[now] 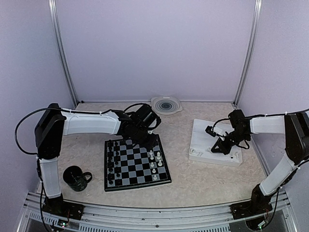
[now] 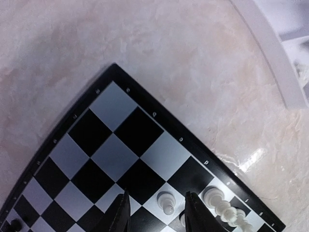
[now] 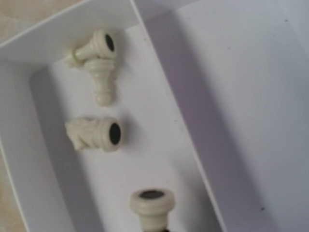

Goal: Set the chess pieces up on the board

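Note:
My left gripper is open over the chessboard (image 2: 114, 158), its fingers (image 2: 124, 212) apart. A white pawn (image 2: 167, 203) stands upright on a light square below and between them, clear of both. More white pieces (image 2: 222, 208) stand to its right by the lettered edge. Black pieces (image 1: 110, 169) line the board's left side in the top view. My right gripper (image 1: 217, 137) is over the white box; its fingers are hidden in the right wrist view, where a white piece (image 3: 152, 205) is held base up at the bottom edge.
Several white pieces, including a knight (image 3: 94, 134), lie in one compartment of the box (image 1: 215, 161); the neighbouring compartment looks empty. A dark mug (image 1: 75, 178) is left of the board, and a round grey lid (image 1: 166, 105) lies behind. Between board and box the table is bare.

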